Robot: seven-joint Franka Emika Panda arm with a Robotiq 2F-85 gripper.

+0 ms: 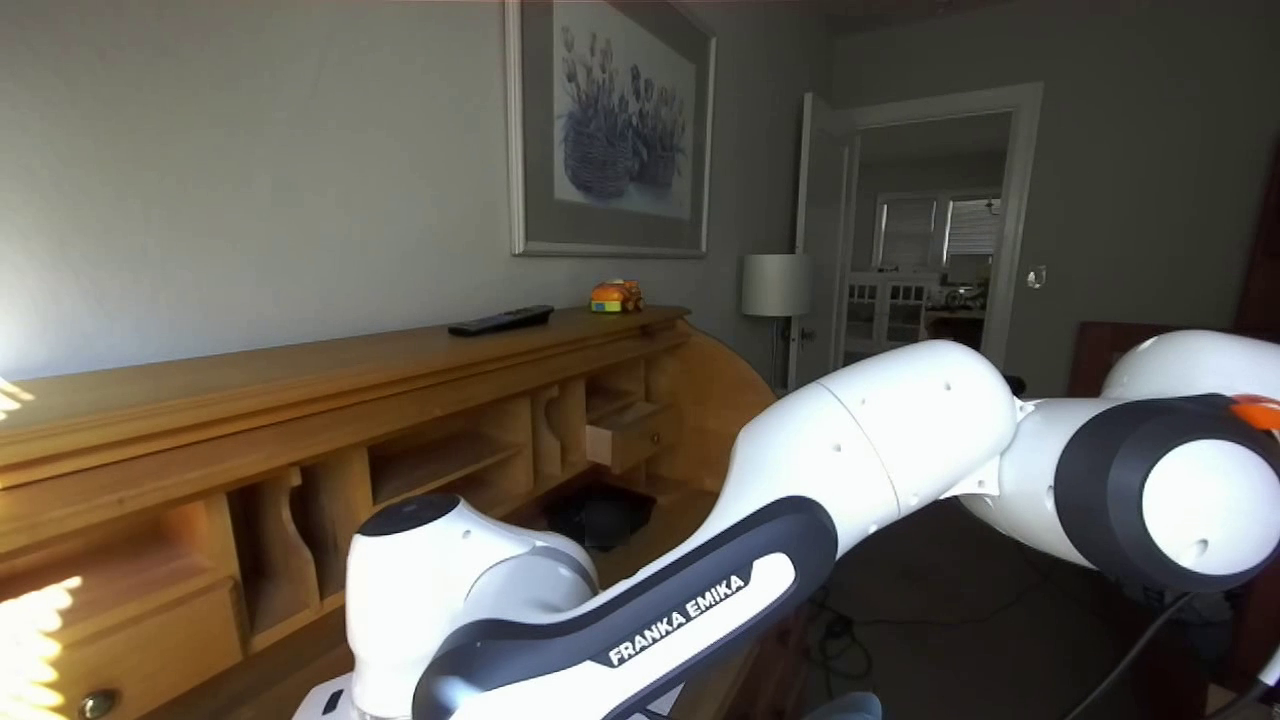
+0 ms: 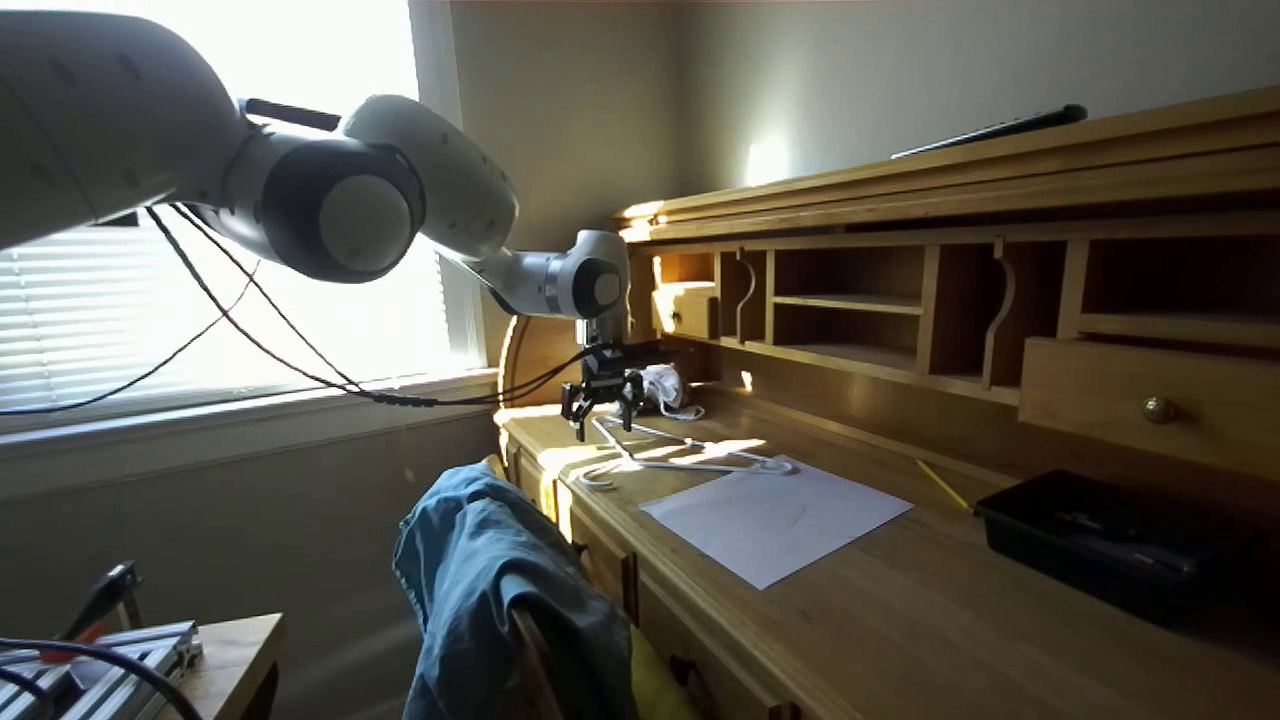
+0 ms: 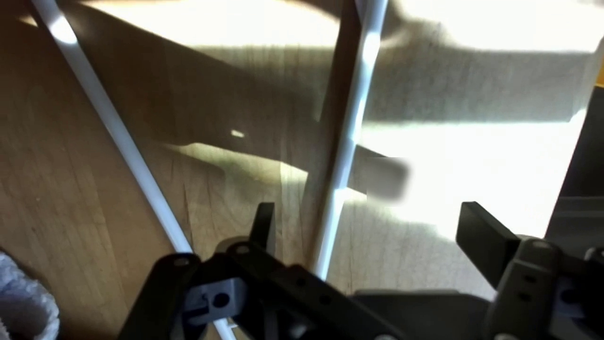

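My gripper is open above the left end of the desk, its fingers pointing down. Below it a white hanger lies on the desktop, partly over a sheet of white paper. In the wrist view, one hanger bar runs between the two open fingers, nearer the left one. A second hanger bar slants down behind the left finger. Whether the fingertips reach bar height cannot be told. Exterior view 1 does not show the gripper.
A white cloth-like bundle lies behind the gripper. At the desk's right are a black tray and a yellow pencil. Cubbyholes line the back. A chair with a blue garment stands in front.
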